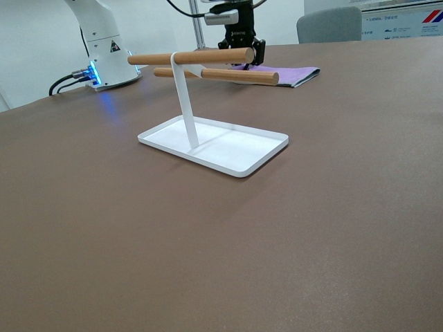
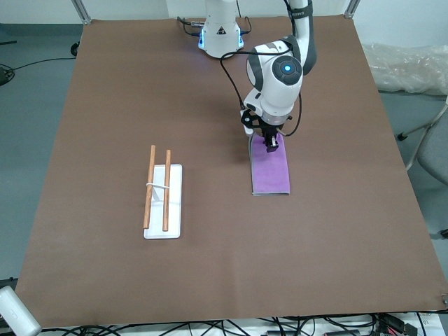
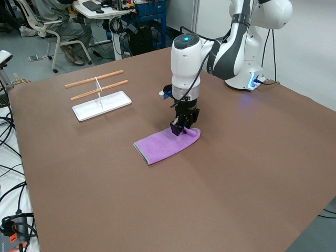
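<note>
A purple cloth (image 2: 269, 175) lies flat on the brown table, with my black gripper (image 2: 270, 145) down at its far end. In the right view the cloth (image 3: 163, 146) runs from under the gripper (image 3: 177, 129) toward the lower left. Whether the fingers are shut on the cloth cannot be told. A white rack with two wooden bars (image 2: 150, 196) on a white tray (image 2: 173, 217) stands to the left of the cloth, apart from it; in the top view the rack (image 1: 187, 111) is in front of the gripper.
The table (image 2: 231, 259) is clear around both objects. The robot's base (image 2: 220, 31) stands at the back edge. Cables lie along the near edge, off the table. A grey chair (image 2: 434, 140) stands beside the right edge.
</note>
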